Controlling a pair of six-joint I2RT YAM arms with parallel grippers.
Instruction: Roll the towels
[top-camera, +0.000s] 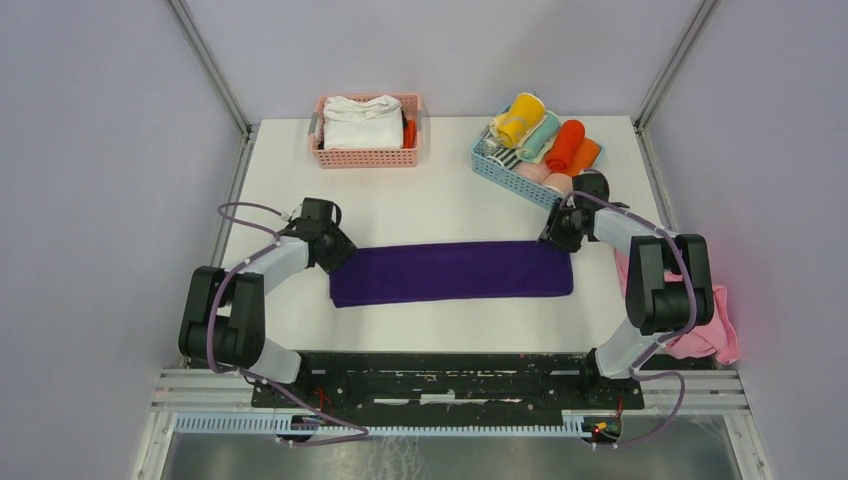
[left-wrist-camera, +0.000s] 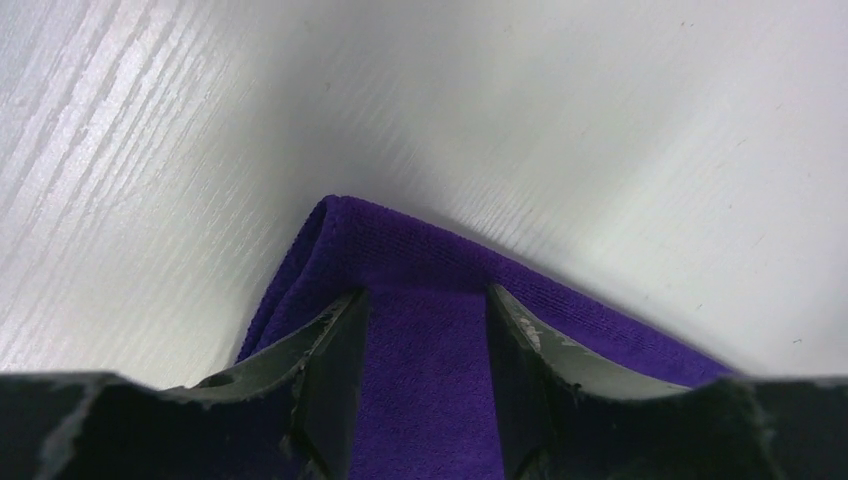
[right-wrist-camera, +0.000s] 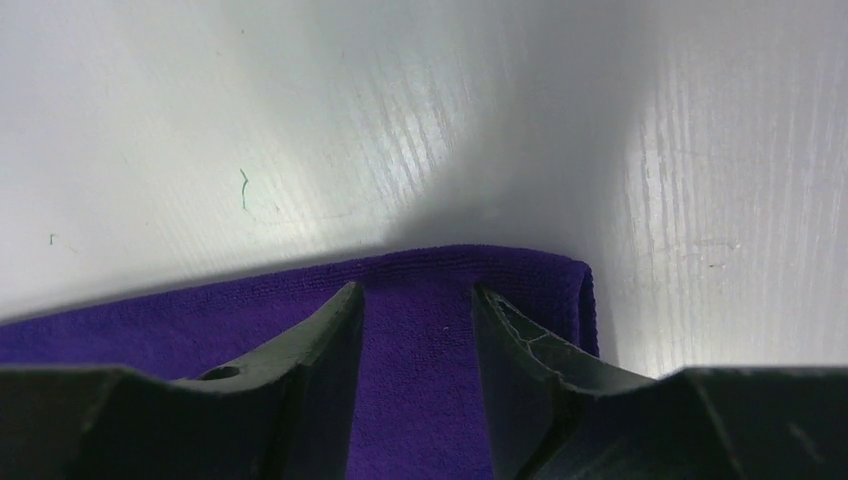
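A purple towel (top-camera: 450, 272), folded into a long flat strip, lies across the front half of the table. At its back left corner is my left gripper, fingers apart over the cloth just inside the far edge. The towel's left end, with its layered side fold, shows in the left wrist view. Over the back right corner stands my right gripper, also open, the purple cloth (right-wrist-camera: 420, 380) visible below and between its fingers. In the top view the arms partly cover both back corners.
A pink basket (top-camera: 366, 158) with white cloth stands at the back left. Close behind my right gripper is a blue basket (top-camera: 515, 182) of rolled towels. Pink cloth (top-camera: 715, 330) lies by the right edge. The table's middle back is clear.
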